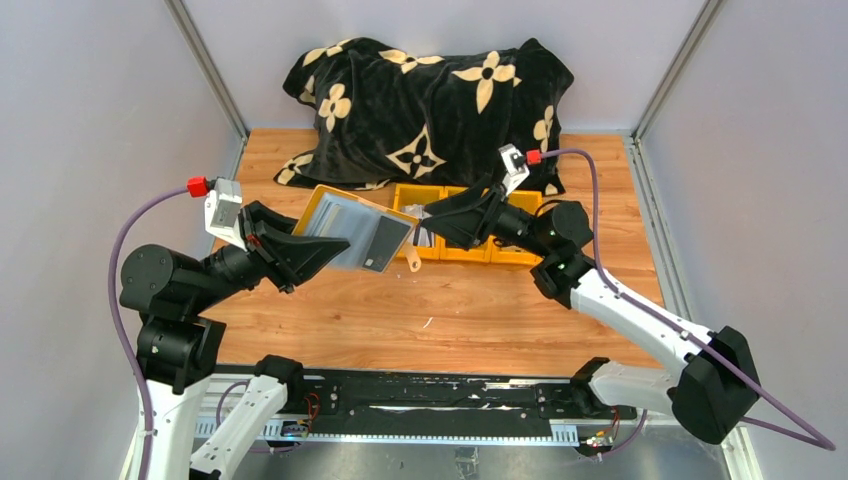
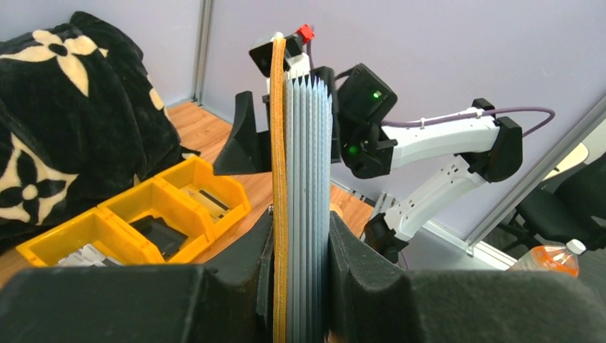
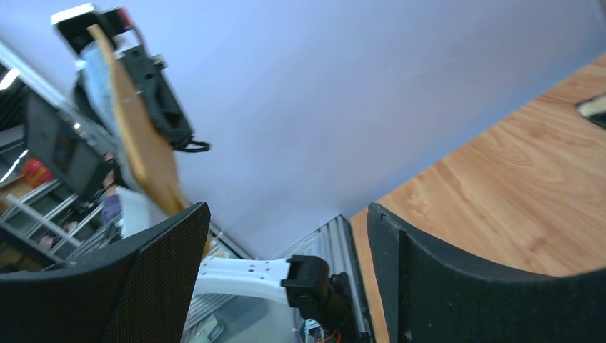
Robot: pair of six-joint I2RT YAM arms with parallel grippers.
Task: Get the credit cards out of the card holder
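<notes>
The card holder [image 1: 350,228] is held up off the table, its orange cover spread and its clear sleeves facing up. A dark grey card [image 1: 386,243] shows in one sleeve. My left gripper [image 1: 318,262] is shut on the holder's edge; seen from the left wrist, the orange cover [image 2: 279,179] and stacked sleeves [image 2: 307,143] stand upright between the fingers. My right gripper [image 1: 436,222] is open near the holder's right end, and its view shows nothing between its fingers. There the holder's orange cover [image 3: 146,136] appears blurred at the left.
Behind the holder sits a yellow three-part tray [image 1: 466,254]: pale cards [image 2: 89,256] on the left, a black item [image 2: 159,236] in the middle, flat pieces on the right. A dark flowered pillow [image 1: 430,110] lies at the back. The front tabletop [image 1: 400,325] is mostly clear.
</notes>
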